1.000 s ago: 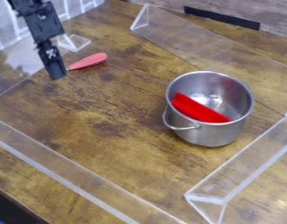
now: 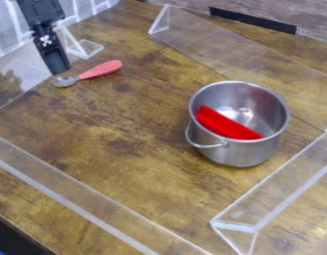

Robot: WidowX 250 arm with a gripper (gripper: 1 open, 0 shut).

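Note:
My black gripper [image 2: 56, 65] hangs at the upper left, just above and left of a tool with a red handle [image 2: 100, 70] and a small metal head [image 2: 67, 81], which lies on the wooden table. Whether the fingers are open or shut is unclear from this angle. A steel pot [image 2: 235, 151] stands at the right, with a long red object [image 2: 226, 127] inside it.
Clear plastic barriers line the top, lower left and right of the table. The middle and lower centre of the wooden surface are free.
My gripper has moved up and left from over the tool's head, uncovering more of it. The tool and pot look unmoved.

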